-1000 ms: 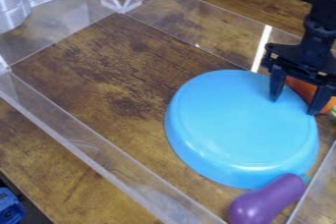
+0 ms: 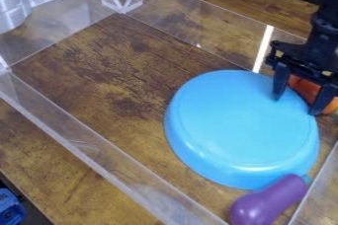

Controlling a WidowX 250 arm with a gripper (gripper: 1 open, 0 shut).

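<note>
My black gripper (image 2: 298, 63) reaches in from the upper right, over the back-right rim of a large light-blue round object (image 2: 238, 130) that lies upside down or flat in a clear-walled enclosure. An orange rounded item (image 2: 315, 95) sits partly hidden under the gripper at the right wall. A purple eggplant (image 2: 260, 205) lies at the blue object's front-right. The fingertips are dark and overlap the orange item and blue rim, so whether they are shut on anything is unclear.
Clear plastic walls (image 2: 53, 120) surround the wooden floor (image 2: 113, 56). The left and back parts of the floor are bare. A blue object (image 2: 8, 209) lies outside at the lower left.
My gripper and arm have shifted very slightly; the blue object, orange item and eggplant stay almost where they were.
</note>
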